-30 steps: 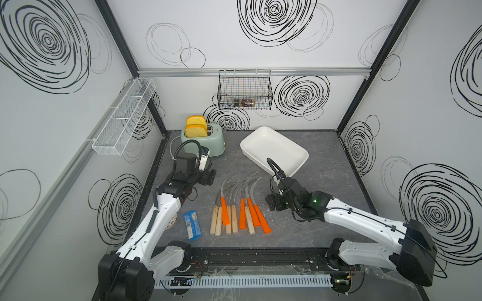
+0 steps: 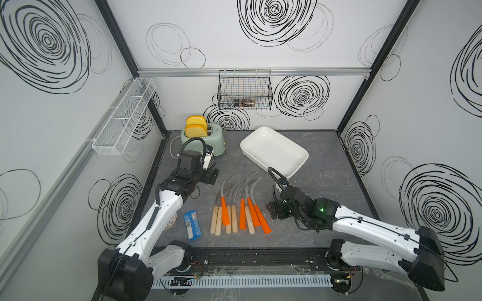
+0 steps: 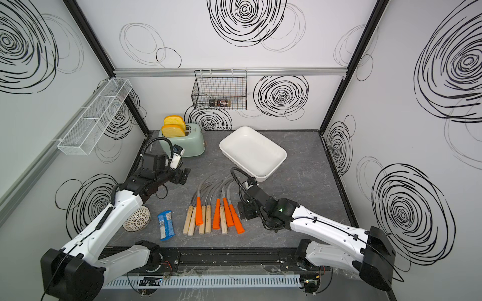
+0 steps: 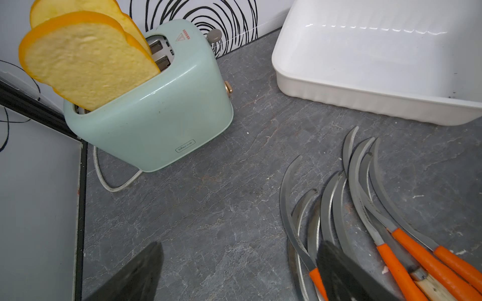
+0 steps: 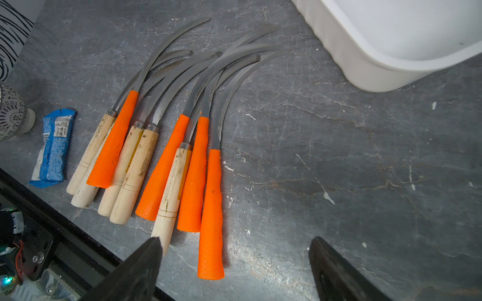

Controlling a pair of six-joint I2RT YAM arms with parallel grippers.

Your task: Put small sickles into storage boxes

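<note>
Several sickles with curved steel blades lie side by side in a fan on the dark table, some with orange handles (image 5: 212, 215), others with pale wooden handles (image 5: 134, 175). Their blades (image 4: 328, 205) overlap and point away from the table's front edge. Beyond them stands the white storage box (image 2: 274, 150), its visible inside empty. My left gripper (image 2: 213, 176) is open to the left of the blades, with nothing between its fingers. Just right of the rightmost orange handle, my right gripper (image 2: 277, 210) also stands empty, its fingers (image 5: 339, 271) part open.
A green toaster (image 4: 160, 105) with bread slices stands at the back left. A blue packet (image 2: 192, 224) and a patterned cup (image 3: 137, 219) sit at the front left. A wire basket (image 2: 245, 92) hangs on the back wall. The table right of the sickles is clear.
My right gripper has moved slightly to the right. The left gripper shifted slightly right. The sickles and box have stayed in place.
</note>
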